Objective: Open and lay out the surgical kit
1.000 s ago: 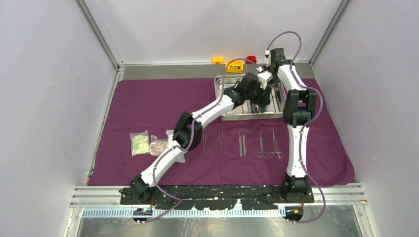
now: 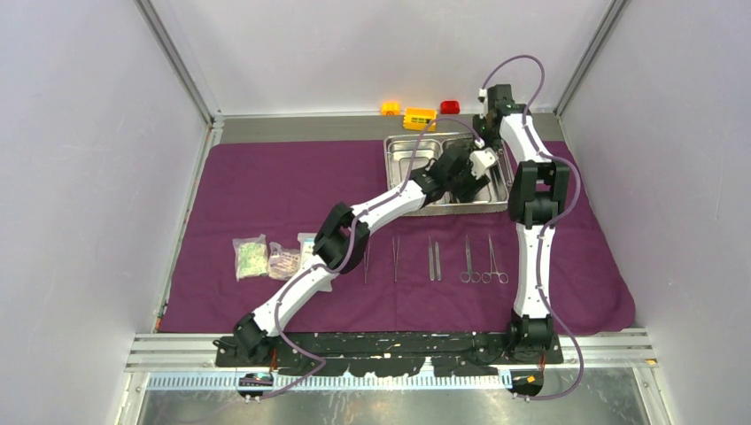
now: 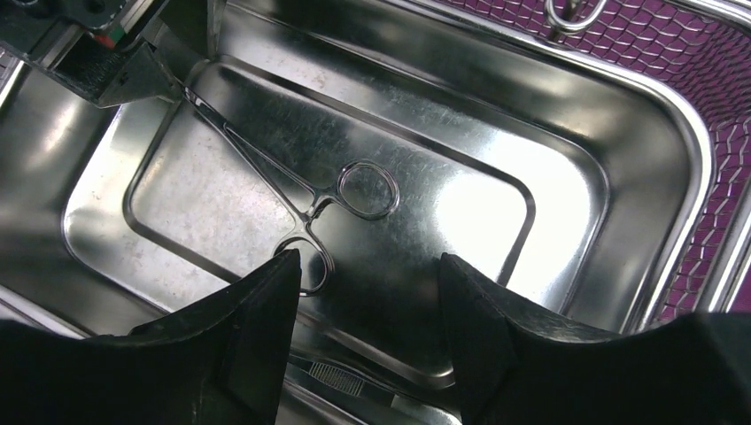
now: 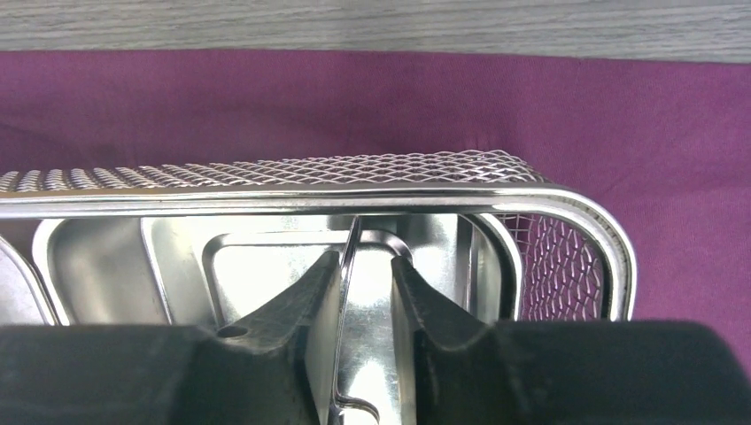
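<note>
In the left wrist view a ring-handled steel clamp (image 3: 310,212) lies in the metal tray (image 3: 460,212), its rings toward my left gripper. That left gripper stands open over the tray, the handle rings showing beyond and between its fingers, with nothing held. At the clamp's slim tip end is my right gripper, its fingers (image 3: 142,80) entering at the upper left. In the right wrist view my right gripper is part open. The thin shaft of the clamp (image 4: 348,266) runs between its fingers, close to the left one, with a gap on the other side.
A tool with a ridged grip (image 3: 336,378) lies below the clamp. The wire basket (image 4: 354,168) surrounds the tray. On the purple cloth (image 2: 266,186), tweezers (image 2: 396,258), scissors (image 2: 469,261) and other tools lie in a row; bagged supplies (image 2: 251,258) lie left.
My left gripper has shifted slightly to the right and down in the top view, over the tray's right part. The right arm has hardly moved, and the laid-out tools stay put.
</note>
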